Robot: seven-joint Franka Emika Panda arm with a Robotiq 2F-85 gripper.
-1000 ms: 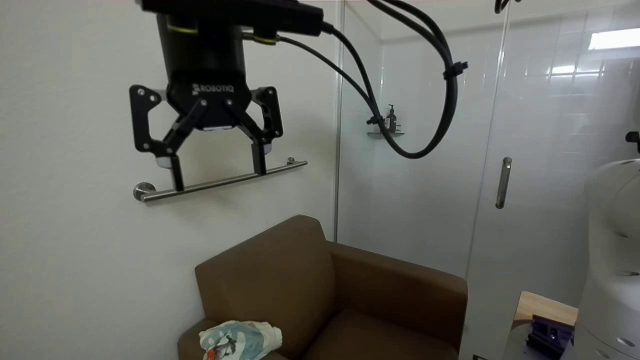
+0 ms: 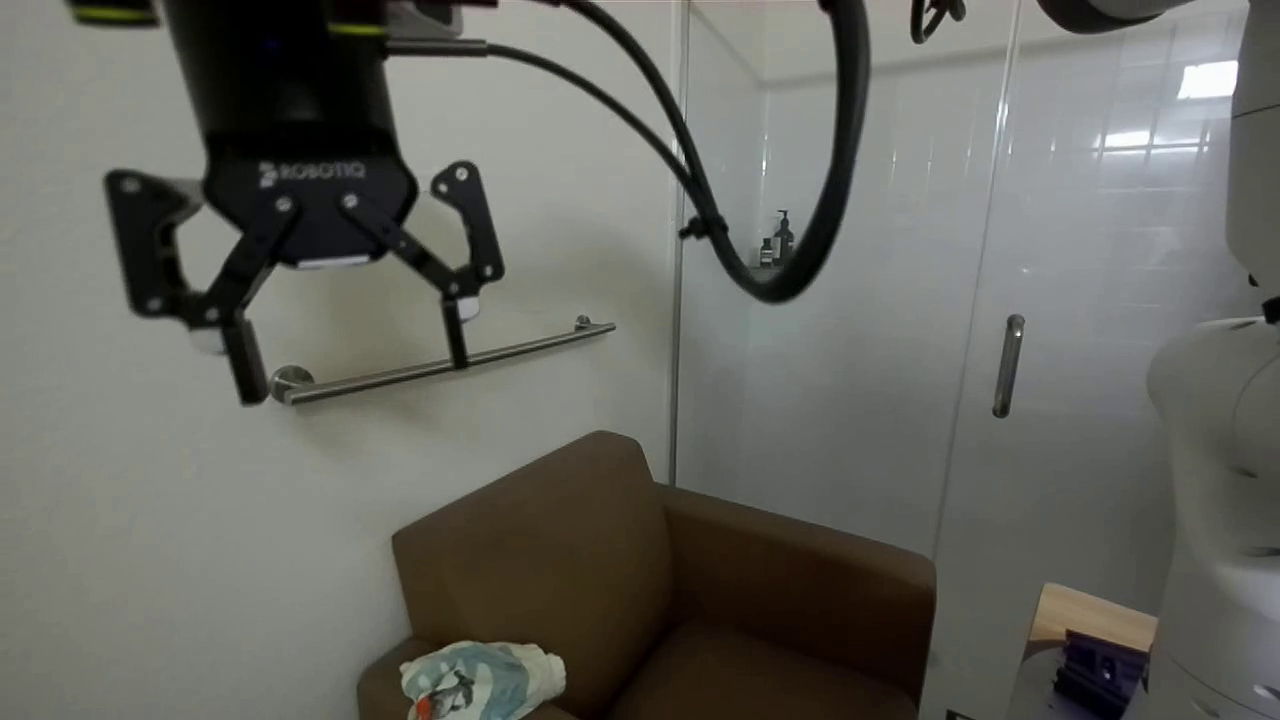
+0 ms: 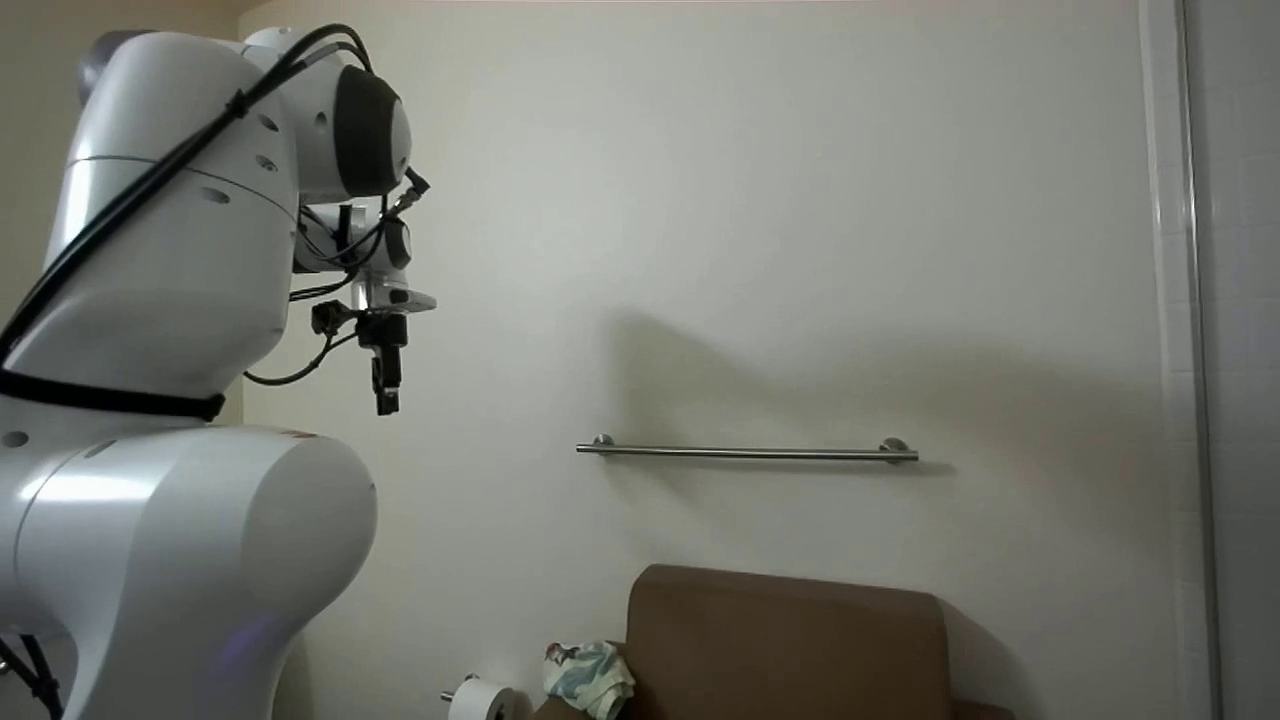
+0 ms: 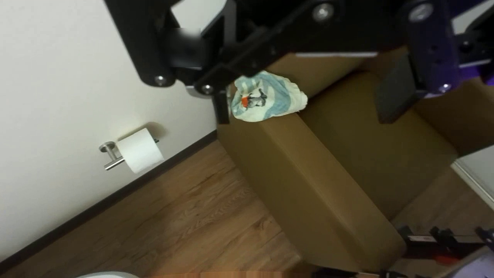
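Note:
A crumpled cloth [image 2: 482, 682], white and light blue with a small dark and red print, lies on the armrest of the brown armchair [image 2: 540, 540]. The same cloth [image 4: 268, 99] appears near the centre of the wrist view, and also low in exterior view 2, as a small bundle [image 3: 589, 678]. High above it, apart from everything, hangs my gripper [image 2: 354, 382], pointing down. Its fingers [image 2: 246, 360] are spread wide with nothing between them. In the wrist view, one finger hides a little of the cloth's left edge.
A metal towel bar [image 2: 468, 364] is fixed to the wall behind the gripper. A toilet paper roll [image 4: 140, 150] sits on a wall holder beside the chair. The glass shower door [image 2: 1080, 360] stands at the right. The air between gripper and chair is clear.
In exterior view 1, my gripper has shifted left and looks larger, its fingers still spread. The arm's cables moved with it. Cloth and chair have stayed put.

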